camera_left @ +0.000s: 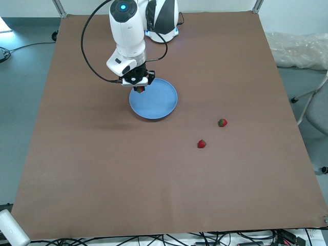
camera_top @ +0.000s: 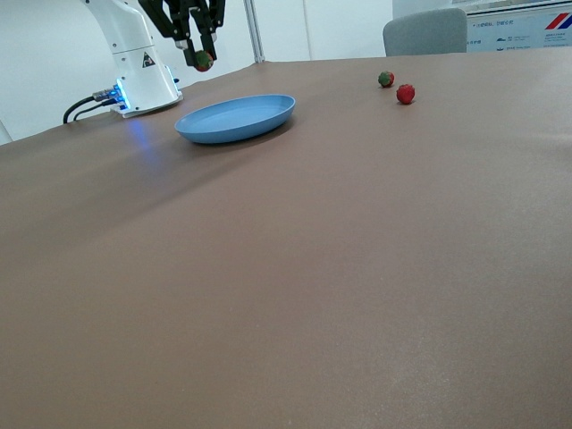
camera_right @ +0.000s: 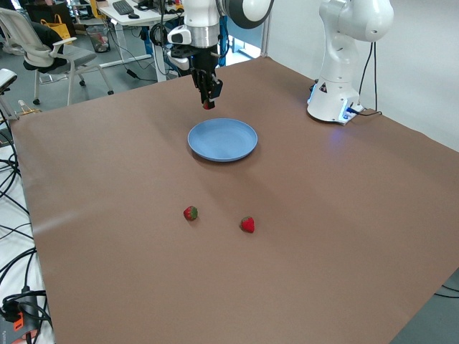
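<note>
My gripper (camera_left: 139,88) (camera_right: 208,102) is shut on a strawberry (camera_top: 203,61), held in the air above the back part of a round blue plate (camera_left: 154,102) (camera_top: 234,125) (camera_right: 222,143). Two more strawberries lie on the brown table to the front right of the plate in the left view: one (camera_left: 222,122) (camera_top: 386,79) (camera_right: 190,213) and, nearer the front, another (camera_left: 202,144) (camera_top: 406,94) (camera_right: 247,224). The plate has nothing visible on it.
The brown table (camera_left: 128,179) is mostly clear. The white robot base (camera_right: 331,100) stands at its back edge, with cables. Black cables lie past the front edge, and a grey chair (camera_left: 318,107) stands beside the table.
</note>
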